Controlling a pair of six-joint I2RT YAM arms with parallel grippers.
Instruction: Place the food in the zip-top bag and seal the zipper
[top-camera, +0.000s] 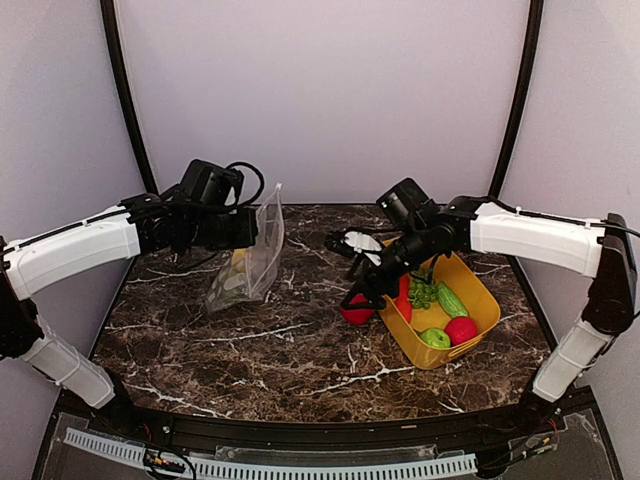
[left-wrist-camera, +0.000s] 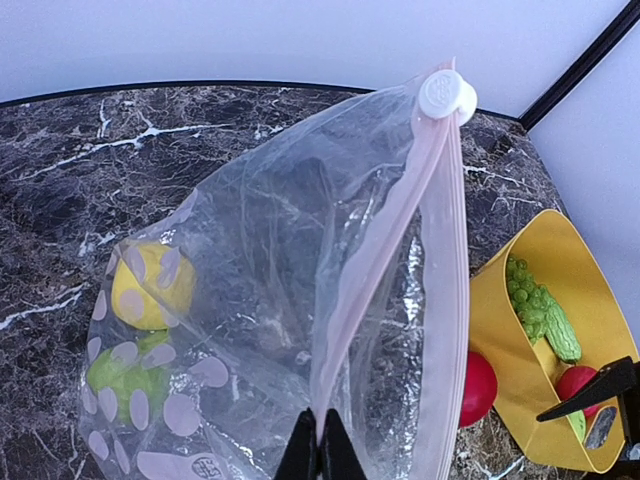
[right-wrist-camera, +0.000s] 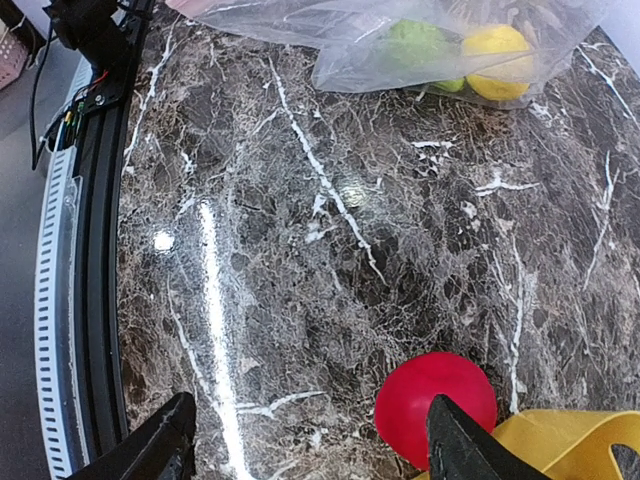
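The clear zip top bag (top-camera: 262, 268) stands open, with a yellow food (left-wrist-camera: 135, 298) and a green food (left-wrist-camera: 125, 385) low inside it. My left gripper is shut on the pink edge of its mouth. A round red food (right-wrist-camera: 420, 395) lies on the table outside the bag, against the yellow box (top-camera: 402, 338). My right gripper is open above the table by the box; nothing is between its fingers. In the top view the right gripper partly covers the red food (top-camera: 357, 314).
Inside the yellow box are a red carrot-like piece (top-camera: 403, 303), grapes (top-camera: 422, 294), a cucumber (top-camera: 451, 302), a green apple (top-camera: 435, 338) and another red food (top-camera: 460, 330). A white round slider (left-wrist-camera: 447, 95) sits at the bag's far upper corner. The front middle of the table is clear.
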